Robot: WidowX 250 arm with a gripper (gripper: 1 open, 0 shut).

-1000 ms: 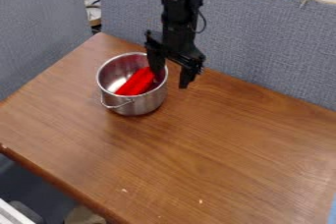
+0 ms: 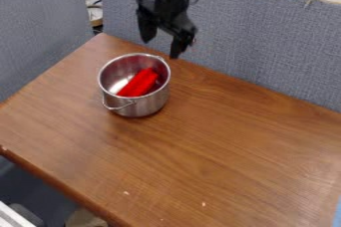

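Observation:
A silver pot (image 2: 152,100) with a side handle sits on the wooden table at the upper left. Inside it lies an elongated red object (image 2: 139,84). The black gripper (image 2: 164,35) is raised behind and above the pot, clear of it and against the blue-grey back wall, with its fingers apart and nothing visible between them.
The wooden table (image 2: 226,151) is bare to the right and in front of the pot. Blue-grey padded walls (image 2: 266,42) border it at the back and left. Some indistinct items lie beyond the edges at the top right and bottom left.
The gripper has risen and moved back, away from the pot. The red object remains in the pot.

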